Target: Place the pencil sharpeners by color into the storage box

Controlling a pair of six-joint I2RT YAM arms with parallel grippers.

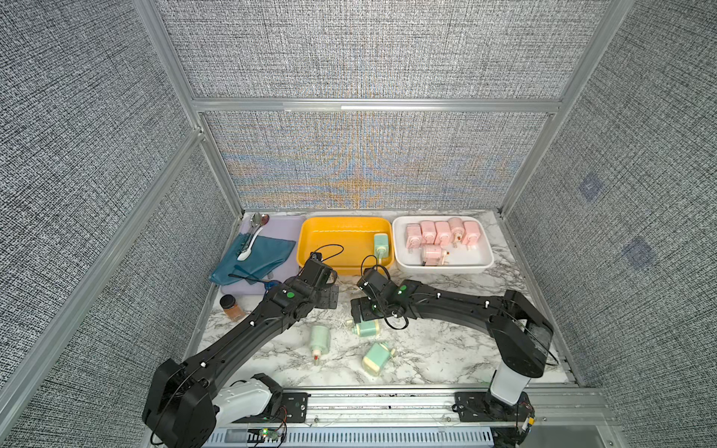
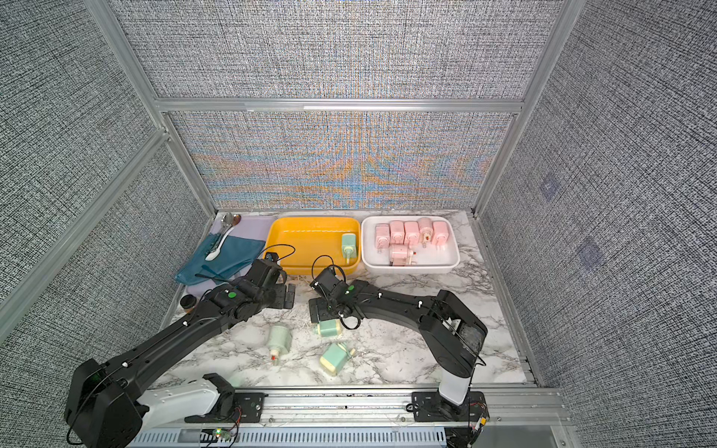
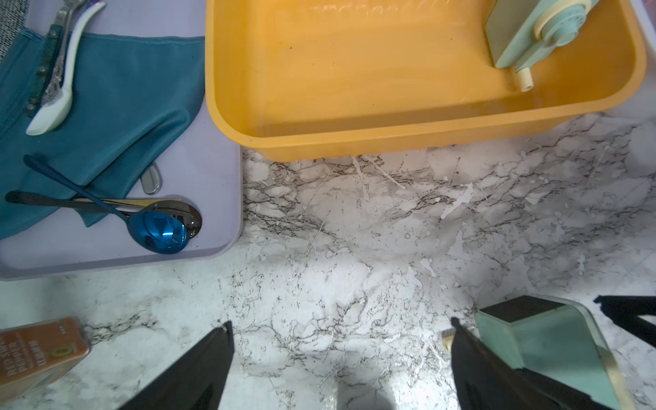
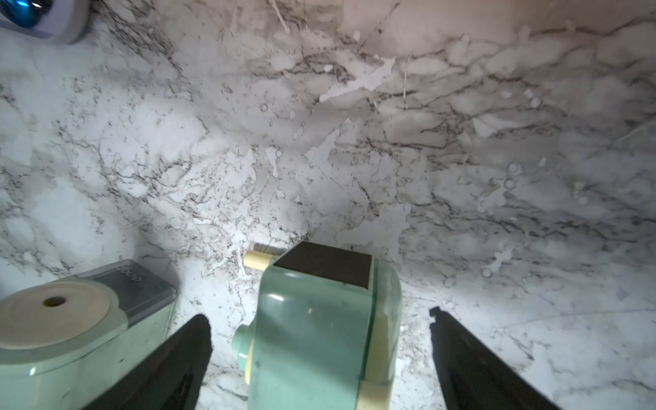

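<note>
Three green pencil sharpeners lie on the marble table: one just under my right gripper, a left one point(image 1: 319, 339) and a front one point(image 1: 377, 358). In the right wrist view the nearest green sharpener point(image 4: 314, 335) sits between the spread fingers, not gripped. My left gripper is open over bare table, empty, left of that sharpener. Inside the yellow box point(image 1: 328, 261), one green sharpener point(image 1: 381, 245) stands at the right end. Several pink sharpeners point(image 1: 428, 232) are in the white box point(image 1: 478, 265), most in a back row.
A lilac tray point(image 3: 218, 212) with a teal cloth point(image 3: 136, 89) and spoons lies at the left. Near it is a small brown-orange jar point(image 1: 230, 307). The two grippers are close together mid-table; the table's right side is clear.
</note>
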